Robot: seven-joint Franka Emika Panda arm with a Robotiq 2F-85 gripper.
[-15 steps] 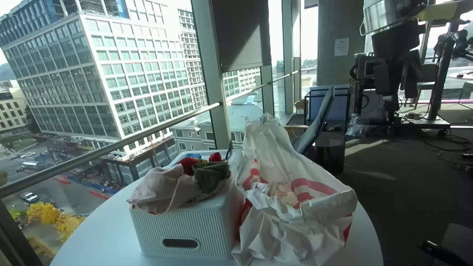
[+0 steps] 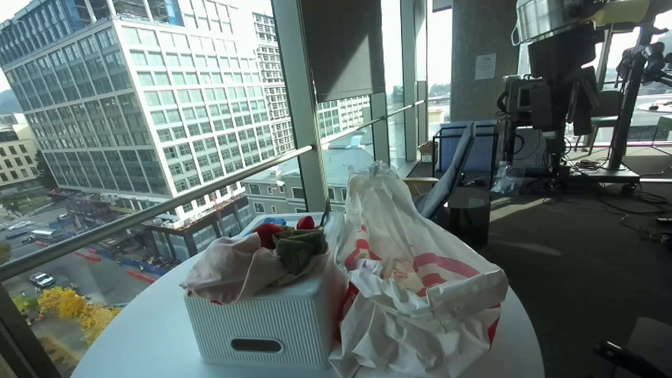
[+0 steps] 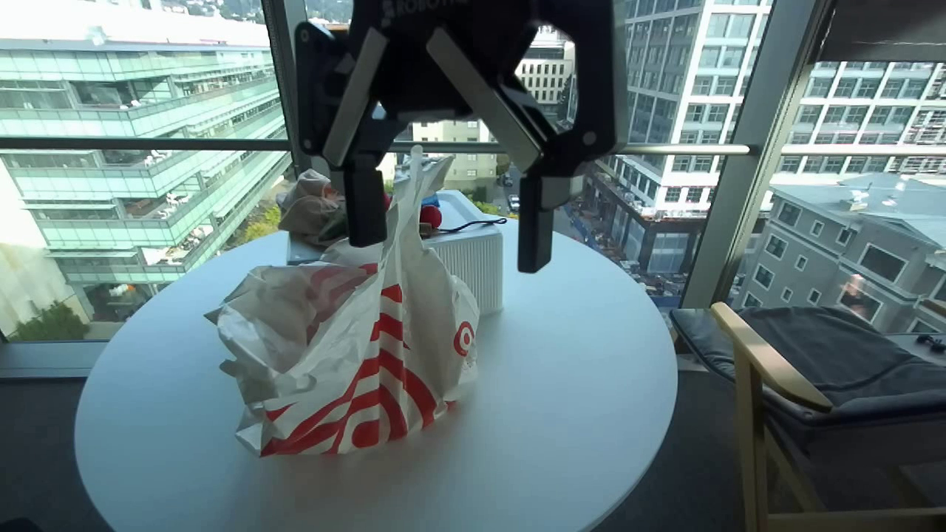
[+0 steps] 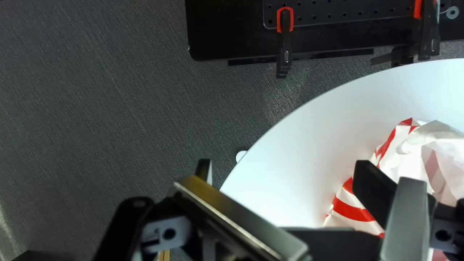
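Note:
A crumpled white plastic bag with red stripes rests on the round white table, its mouth gaping toward one side. Close behind it stands a white ribbed box, with pink cloth, dark green cloth and red items on top. My gripper is open, its fingers wide apart with nothing between them. It hangs in the foreground of the second exterior view, apart from the bag. In the wrist view, one finger overlaps the bag's image, while the other is over the floor.
A wooden-armed chair stands right of the table in the second exterior view. A black base with clamps lies beyond the table edge in the wrist view. The table's right side is clear. Windows and a rail border the far side.
The arm at the upper right of the first exterior view has shifted slightly. The bag, the box and the things on it have not moved.

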